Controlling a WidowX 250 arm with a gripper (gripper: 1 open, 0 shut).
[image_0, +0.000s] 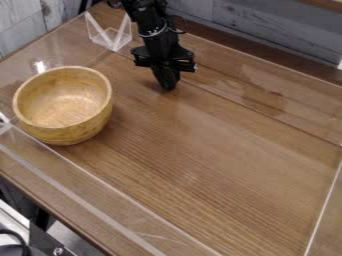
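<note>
The black robot arm reaches down from the top centre of the view, its gripper (166, 78) low over the wooden table (214, 180) at the back. The fingertips are dark and small; whether anything is between them cannot be made out. A large yellow bowl (60, 130) sits at the left.
The middle, right and front of the table are bare. A clear plastic object (112, 30) is partly visible at the back left, beside the arm. The table's edges run along the left and right.
</note>
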